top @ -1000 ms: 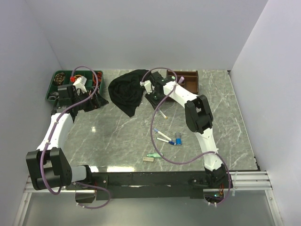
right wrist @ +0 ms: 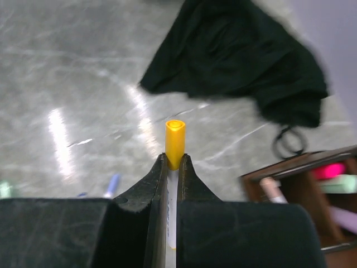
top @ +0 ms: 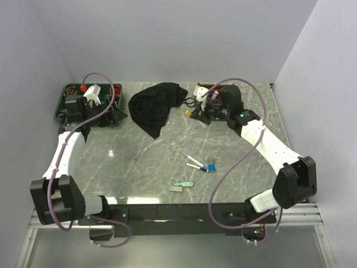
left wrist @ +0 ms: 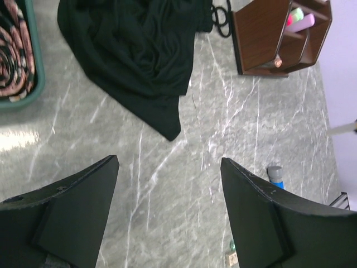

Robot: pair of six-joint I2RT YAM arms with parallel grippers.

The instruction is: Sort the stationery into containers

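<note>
My right gripper is shut on a white marker with a yellow cap (right wrist: pixel 175 139), held upright above the table left of the wooden organizer (right wrist: pixel 265 177), which holds pink, green and purple items. My left gripper hangs open by the green tray (left wrist: pixel 33 67) at back left, nothing between its fingers. Two white pens (top: pixel 194 161) with blue ends, a blue cylinder (top: pixel 211 166), a green item (top: pixel 184 184) and a small tan block (top: pixel 175 188) lie at the front centre.
A black cloth (top: pixel 150 109) lies at the back centre, with black scissors (left wrist: pixel 223 22) beside it. The middle left and the right side of the table are clear.
My right arm has lifted and swung rightward, taking the yellow-capped marker up from the table. The left arm looks unchanged.
</note>
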